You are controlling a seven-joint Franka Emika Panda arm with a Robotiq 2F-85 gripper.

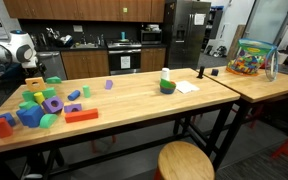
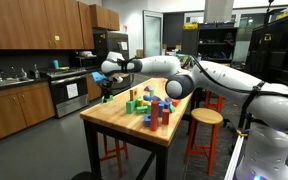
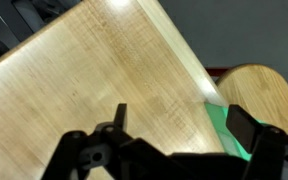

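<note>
In the wrist view my gripper is open over the bare wooden tabletop. Nothing shows between its fingers. A green block lies near the table edge, partly hidden behind the right-hand finger. Exterior view 1 has my white arm reaching in at the far left, above several coloured blocks. Among them are a purple ring-shaped block, a long red block, a blue block and an orange block. From the other side, the arm stretches across the table toward its kitchen-side edge.
A green bowl and white paper lie farther along the table. Round wooden stools stand beside it, one of them at the front. A second table carries a clear tub of colourful things. Mid-table is mostly clear.
</note>
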